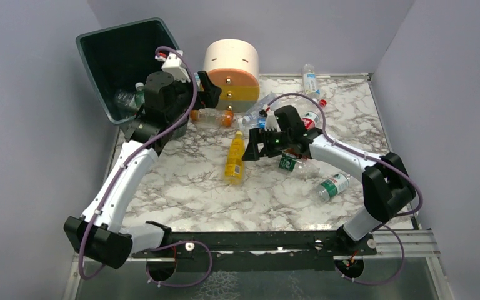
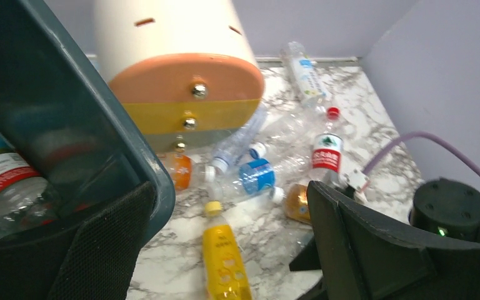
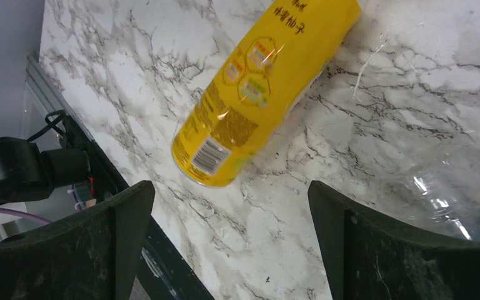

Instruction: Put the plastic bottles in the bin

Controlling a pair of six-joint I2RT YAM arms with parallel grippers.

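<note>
The green bin (image 1: 115, 47) stands at the back left with bottles (image 2: 3, 181) inside. My left gripper is open at the bin's right rim, nothing between its fingers. A yellow bottle (image 1: 235, 156) lies mid-table, with my right gripper (image 1: 254, 147) just right of it, open, facing it in the right wrist view. More bottles lie behind and right: an orange-banded one (image 1: 212, 117), a white-labelled one (image 1: 310, 81), a red-capped one (image 2: 327, 150) and green-labelled ones (image 1: 334, 185).
A cream rounded block (image 1: 231, 62) with an orange front stands at the back beside the bin. The front and front-left of the marble table (image 1: 225, 206) are clear. Grey walls surround it.
</note>
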